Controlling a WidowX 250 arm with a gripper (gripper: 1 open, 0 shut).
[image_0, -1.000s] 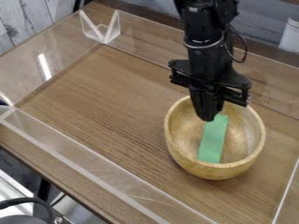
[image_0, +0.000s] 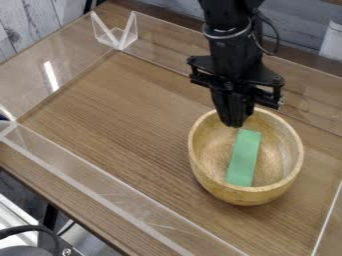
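Observation:
My black gripper (image_0: 235, 112) hangs over the back part of a wooden bowl (image_0: 202, 157), its fingertips near the rim and pointing down. It looks shut, with nothing visible between its fingers. A green rectangular block (image_0: 243, 158) lies in the bowl, below and in front of the gripper.
A clear plastic holder (image_0: 115, 30) stands at the back left. The wooden table (image_0: 114, 135) is mostly bare left of the bowl. A white object (image_0: 329, 40) is at the back right. Clear edging runs along the near-left edge, with black cables beyond.
The gripper has shifted slightly up and back from over the bowl. The bowl and green block look unmoved.

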